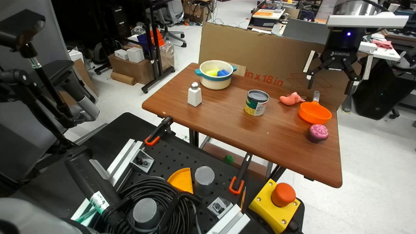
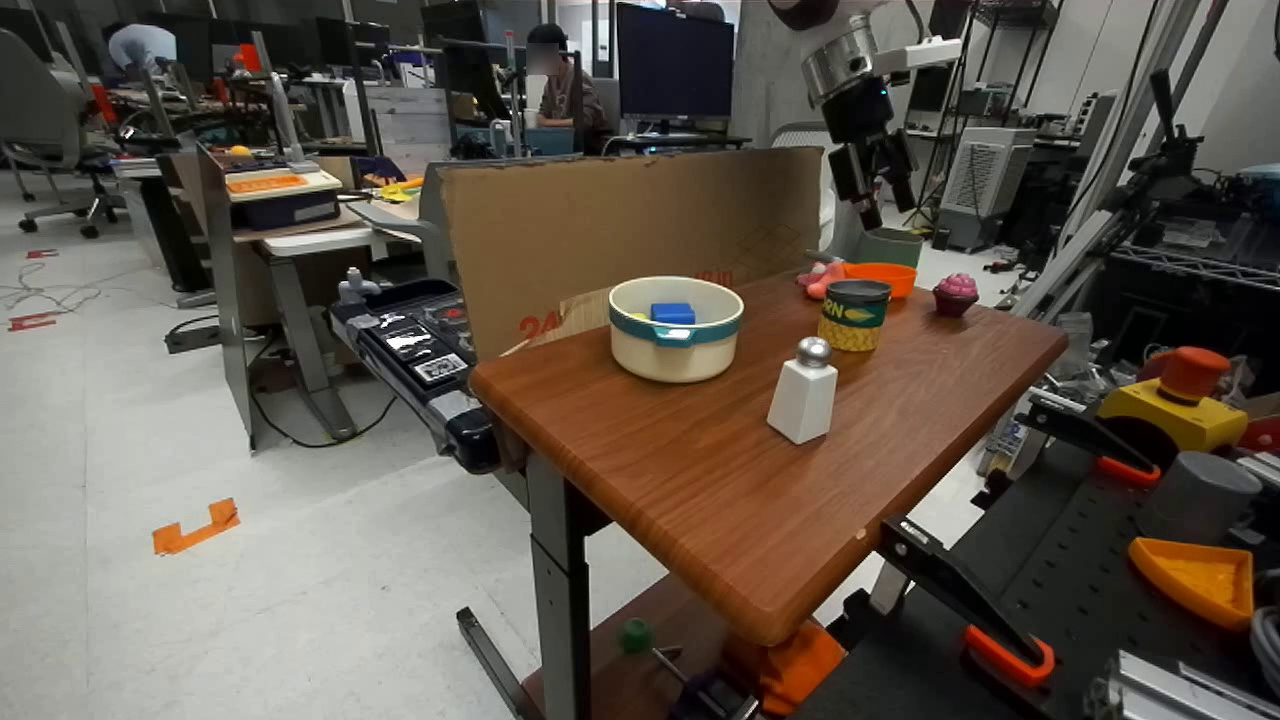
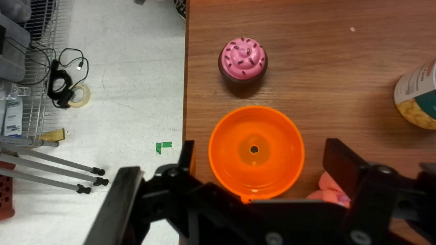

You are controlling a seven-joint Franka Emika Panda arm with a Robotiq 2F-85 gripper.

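My gripper (image 1: 328, 86) hangs open above the far right end of the table, with nothing between its fingers. Below it lies an orange pan (image 1: 315, 112) with a grey handle; in the wrist view the pan's round bowl (image 3: 256, 151) shows just ahead of the fingertips, its handle hidden behind the gripper. A pink toy (image 1: 292, 98) rests left of the pan, partly covered by a finger in the wrist view. The pink-topped cupcake (image 3: 243, 59) sits nearer the front edge. A corn can (image 1: 256, 102) stands upright mid-table.
A cream pot (image 1: 216, 81) with yellow and blue things inside stands at the far left, near a white shaker (image 1: 194, 95). Cardboard (image 1: 265, 52) walls the table's back edge. The front middle of the table (image 1: 230, 124) is bare.
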